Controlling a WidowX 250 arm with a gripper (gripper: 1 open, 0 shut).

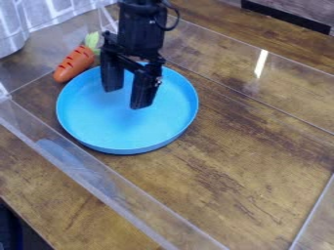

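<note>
My black gripper (128, 80) hangs open over the back part of a round blue plate (124, 127), its two fingers spread apart. I see nothing held between them. An orange toy carrot (73, 64) with a pale green top lies to the left of the gripper, just beyond the plate's back-left rim, partly beside the arm.
A wooden table (241, 186) surrounds the plate, with free room to the right and in front. Clear plastic strips or edges run along the left side, and a white crumpled material fills the back-left corner.
</note>
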